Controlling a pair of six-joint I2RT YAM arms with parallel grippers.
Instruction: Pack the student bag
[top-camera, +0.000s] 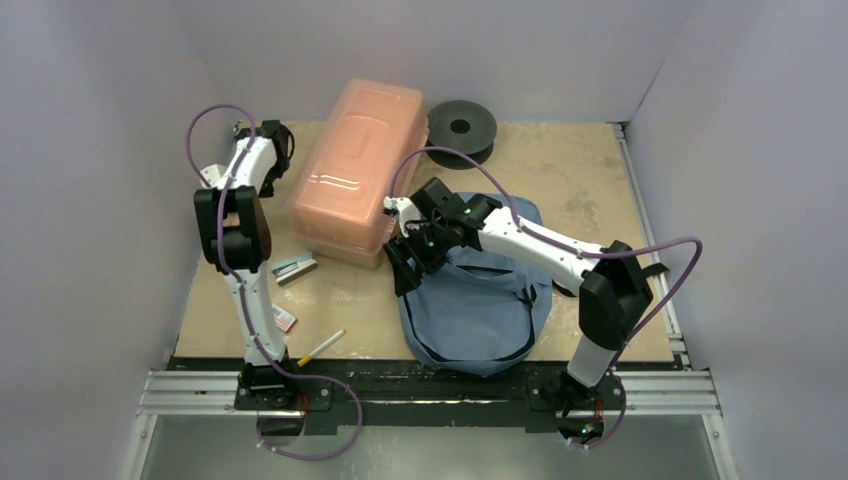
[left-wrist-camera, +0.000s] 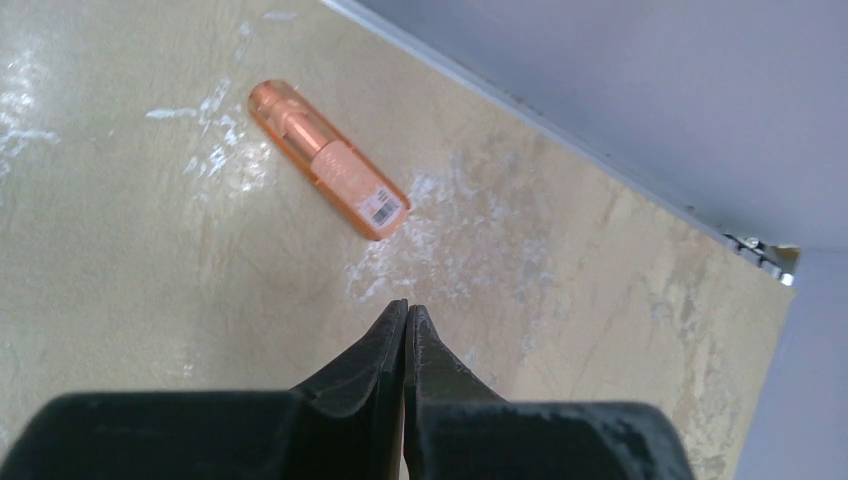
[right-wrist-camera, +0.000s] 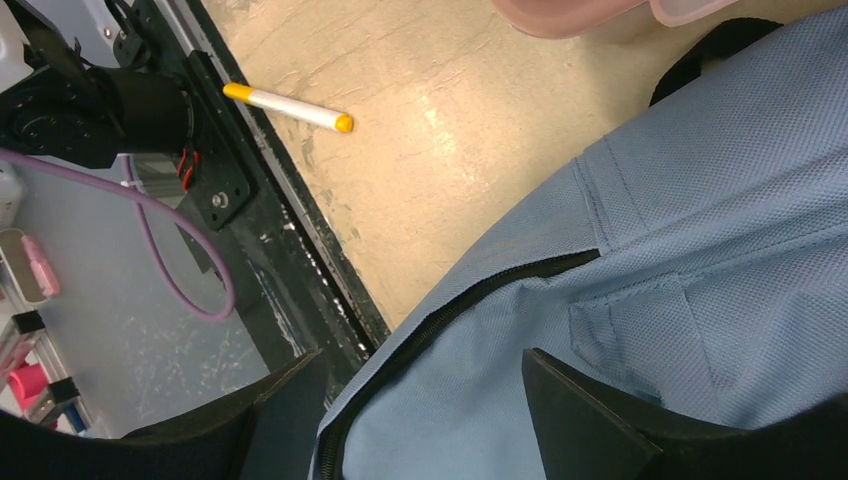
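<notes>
A blue fabric bag (top-camera: 470, 320) with black zips lies on the right half of the table; my right gripper hangs over its near-left edge, open, with nothing between the fingertips. My left gripper is shut with nothing visible in it, above bare table near an orange cylindrical item (left-wrist-camera: 330, 160) lying beside the wall. A white-and-yellow marker (top-camera: 322, 344), a stapler (top-camera: 296, 268) and a small red-and-white box (top-camera: 283, 318) lie on the table's left front part.
A large translucent pink box (top-camera: 355, 160) stands left of the bag, with a black spool (top-camera: 463, 128) behind it. Walls (left-wrist-camera: 640, 100) close in the table at back and sides. Bare table shows at the right.
</notes>
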